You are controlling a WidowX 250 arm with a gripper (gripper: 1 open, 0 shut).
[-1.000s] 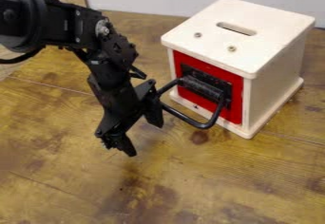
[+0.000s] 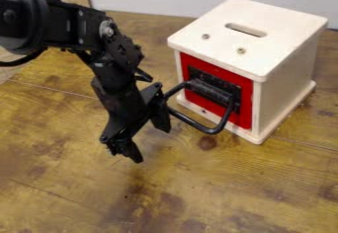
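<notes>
My black gripper point(image 2: 145, 136) points down over the wooden floor at the left of a cream wooden box point(image 2: 286, 101), its fingers spread apart with nothing visible between them. The box has a red front panel point(image 2: 188, 62) with a dark grille-like middle and a black loop handle point(image 2: 211, 129) sticking out toward the lower left. The handle's near end is close beside my gripper; whether they touch I cannot tell.
The wooden floor point(image 2: 172, 197) is clear in the foreground and to the left. A pale wall stands at the back, and a light wooden piece is at the top left corner.
</notes>
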